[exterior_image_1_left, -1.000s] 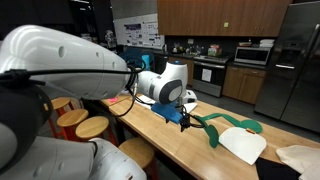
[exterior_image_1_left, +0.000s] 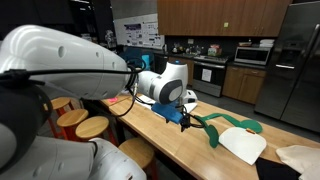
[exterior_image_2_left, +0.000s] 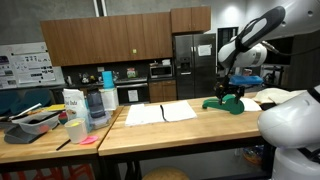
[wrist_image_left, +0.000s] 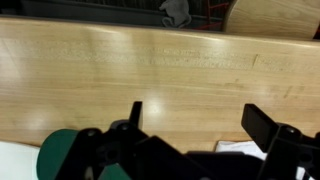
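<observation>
My gripper stands open over the bare wooden table (wrist_image_left: 200, 75) in the wrist view, its two dark fingers wide apart with nothing between them. In exterior view 1 the gripper (exterior_image_1_left: 184, 121) hangs low over the table, to the left of the green cloth or mat pieces. One green piece (exterior_image_1_left: 241, 144) lies on a white sheet; the wrist view shows a rounded green edge (wrist_image_left: 58, 152) at bottom left. Exterior view 2 shows a green piece (exterior_image_2_left: 232, 104) near the arm.
A white sheet (exterior_image_1_left: 268, 136) and a black piece (exterior_image_1_left: 276, 170) lie at the right. Stools (exterior_image_1_left: 136, 152) stand along the near edge. Containers (exterior_image_2_left: 75, 129) crowd the table's far end in exterior view 2. Bare wood lies in front of the gripper.
</observation>
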